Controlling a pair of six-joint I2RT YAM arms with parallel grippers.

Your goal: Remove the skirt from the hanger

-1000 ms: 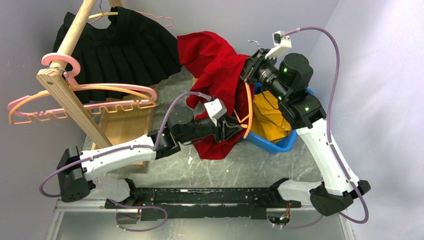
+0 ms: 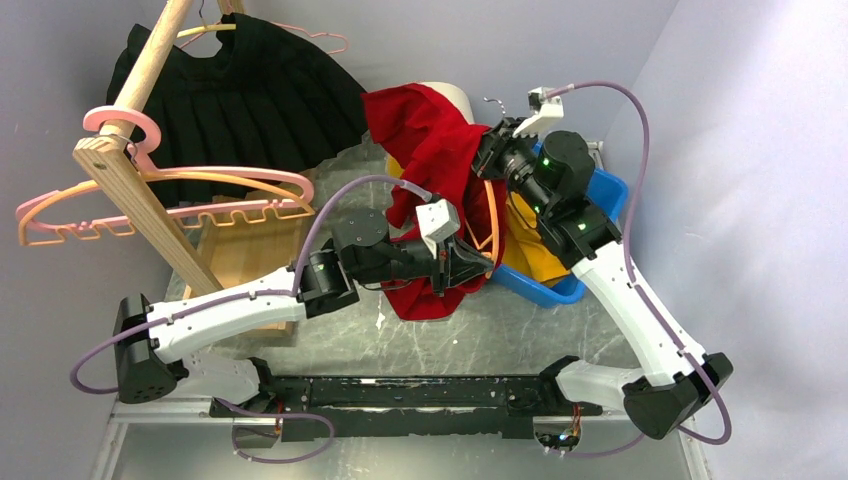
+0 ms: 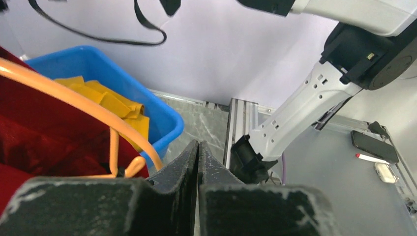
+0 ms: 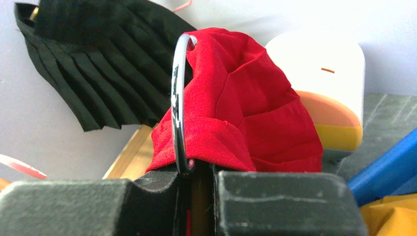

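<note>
A red skirt [image 2: 425,125] drapes from an orange hanger [image 2: 492,215] and hangs down behind my left gripper. My right gripper is shut on the hanger's neck, just below the metal hook [image 4: 178,98], with the red cloth [image 4: 236,88] bunched directly beyond its fingers. At the hanger's lower end is my left gripper [image 2: 488,268]. In the left wrist view its fingertips meet, and nothing shows between them. The orange bar [image 3: 98,110] and a small clip run down behind its left finger, close by. Whether the fingers touch the hanger or cloth lower down is hidden.
A blue bin [image 2: 575,292] with yellow cloth [image 2: 535,245] stands below the right arm. On the left, a wooden rack [image 2: 150,215] carries empty pink and orange hangers [image 2: 165,222] and a black pleated skirt [image 2: 240,100]. A white rounded object [image 4: 319,59] stands behind the red skirt.
My right gripper has moved left and toward the front edge in the top view, bringing the hanger's hook and upper skirt along. The left gripper has closed and shifted slightly right at the hanger's end.
</note>
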